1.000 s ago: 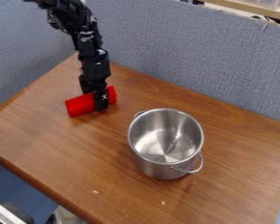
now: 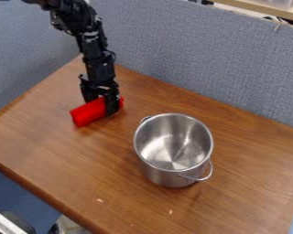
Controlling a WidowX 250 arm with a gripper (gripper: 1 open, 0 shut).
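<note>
A red cylinder [image 2: 88, 113] lies on its side on the wooden table, left of centre. My gripper [image 2: 103, 102] is down over the right part of the cylinder, its dark body hiding some of it; whether the fingers are open or closed on it is hidden. A steel pot [image 2: 172, 144] with wire handles stands upright to the right of the cylinder.
The wooden table [image 2: 106, 183] is clear in front and at the right. Grey padded walls stand behind and at the left. A light wooden surface with a clear bin shows at the top right, beyond the wall.
</note>
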